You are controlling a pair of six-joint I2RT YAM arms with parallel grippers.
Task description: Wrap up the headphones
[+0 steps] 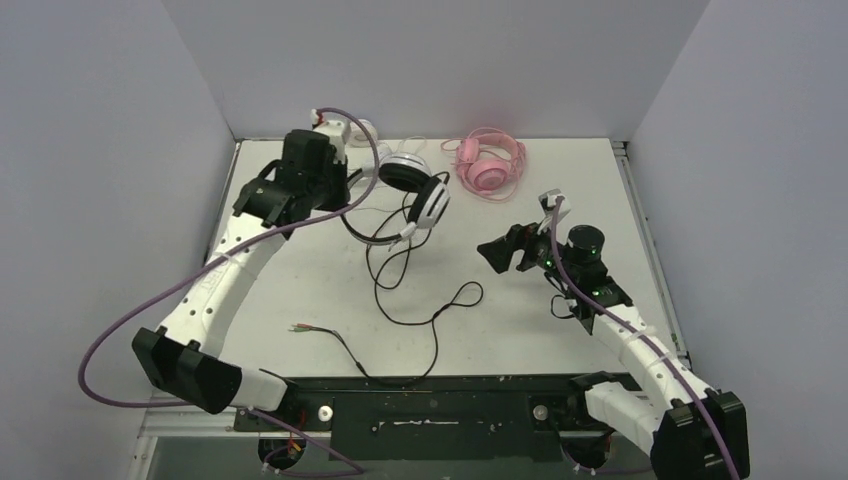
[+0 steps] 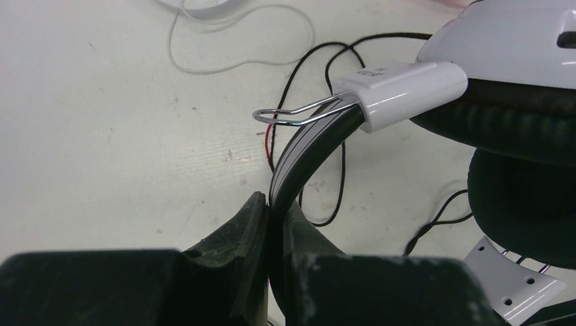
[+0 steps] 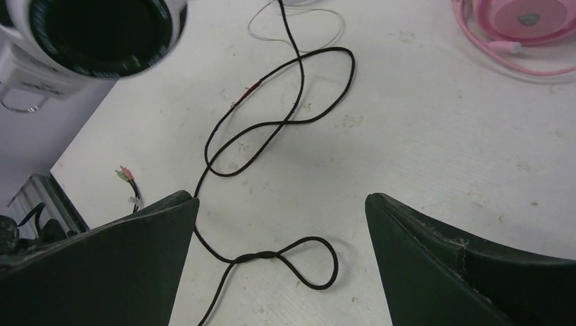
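A white and black pair of headphones [image 1: 430, 203] hangs above the table, its black headband [image 2: 303, 159] pinched in my left gripper, which is shut on it. In the top view the two ear cups point right, away from that gripper. From the headphones a black cable [image 1: 379, 305] runs loosely over the table in loops. It ends in green and red plugs [image 1: 303, 328] at the front left. To the right of the cable, my right gripper stands open with its fingers [image 3: 435, 265] wide apart and empty.
Pink headphones [image 1: 487, 163] lie coiled in their cord at the back of the table. Behind my left arm sits a white pair [image 1: 364, 132] with a thin white cord. Walls close off the back and both sides. The front right of the table is bare.
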